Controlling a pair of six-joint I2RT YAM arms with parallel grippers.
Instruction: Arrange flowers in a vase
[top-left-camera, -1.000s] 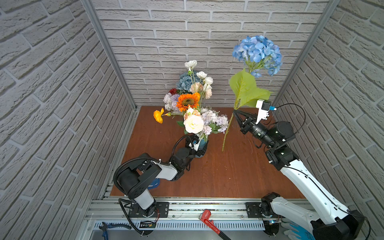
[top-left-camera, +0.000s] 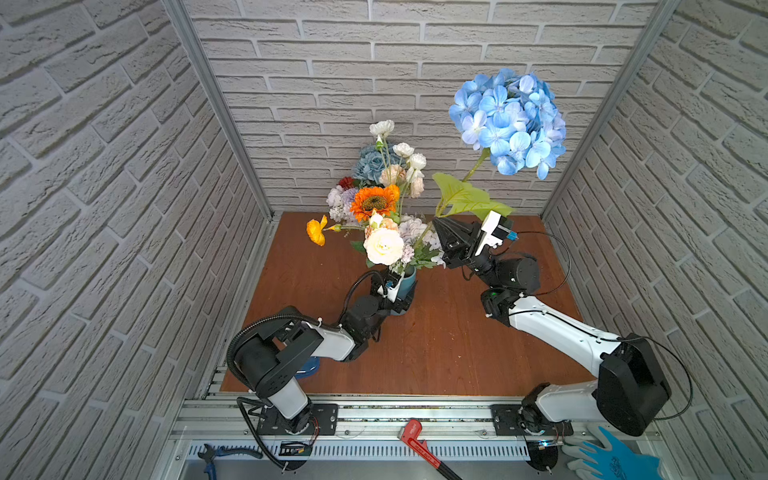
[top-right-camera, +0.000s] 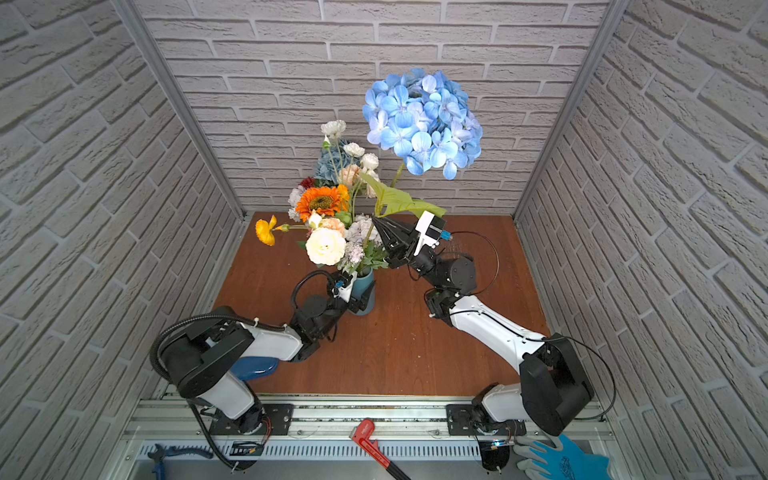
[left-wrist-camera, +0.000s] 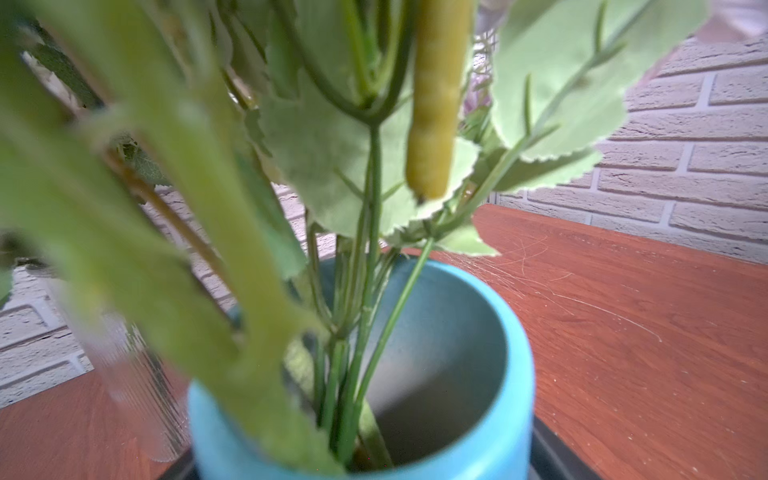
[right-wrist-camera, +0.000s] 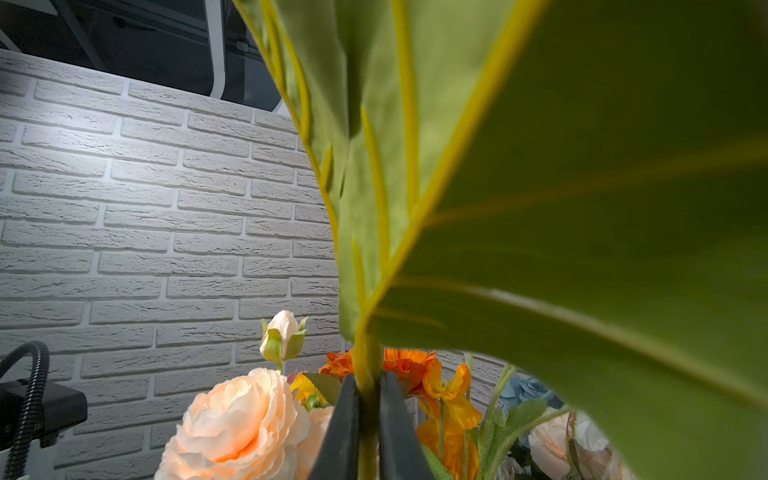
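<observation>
The blue hydrangea is held up at the right, tilted, with my right gripper shut on its green stem just below a large leaf. In the left wrist view a yellow-green stem end hangs above the mouth of the blue vase, among leaves. Several flowers stand in the vase, including an orange one and a cream one. My left gripper is low at the vase, its open fingers on either side. Contact with the vase cannot be made out.
Inside the vase, free room shows to the right of the gathered stems. A blue object lies behind the left arm. Bare table is open in front of and to the right of the vase. Brick walls enclose the sides and back.
My right gripper has moved left with the hydrangea, and its stem now slants in towards the vase's flowers instead of hanging clear of them. The bloom has tipped forward. The left arm has stayed put.
</observation>
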